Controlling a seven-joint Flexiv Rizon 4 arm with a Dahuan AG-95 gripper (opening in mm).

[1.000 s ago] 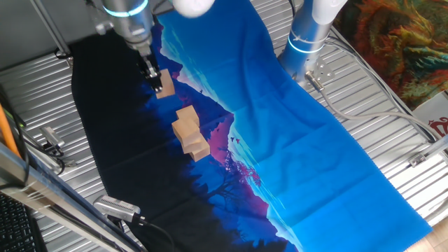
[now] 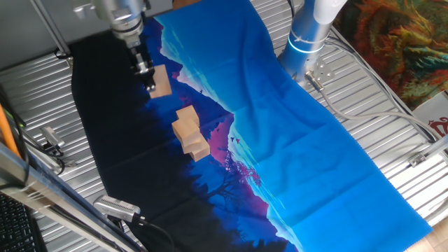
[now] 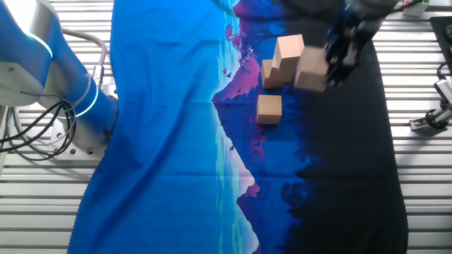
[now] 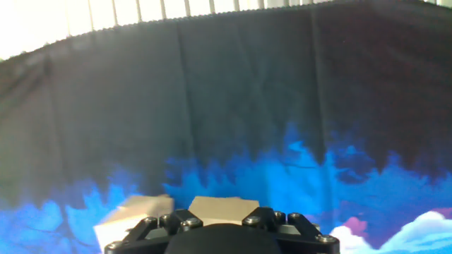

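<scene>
A pale wooden block (image 2: pixel 162 82) hangs above the cloth, with my gripper (image 2: pixel 150 82) shut on it at the far end of the cloth's dark side. Exterior view 2 has the gripper (image 3: pixel 342 58) blurred, with the held block (image 3: pixel 311 69) on its left. In the wrist view the held block's edge (image 4: pixel 224 207) shows between the two fingers. Three more wooden blocks are grouped near the middle: a raised block (image 3: pixel 288 52), a lower block (image 3: pixel 271 74) partly hidden by it, and a separate block (image 3: pixel 269 109) a little apart.
A patterned cloth (image 2: pixel 315 161) with some wrinkles covers the slatted metal table (image 2: pixel 381 115). The robot base (image 2: pixel 304 49) stands at its far edge. A camera device (image 2: pixel 117 208) sits by the near left edge. Wide stretches of cloth are free.
The arm and the held block have shifted left in exterior view 1 since one second ago. The grouped blocks have stayed put.
</scene>
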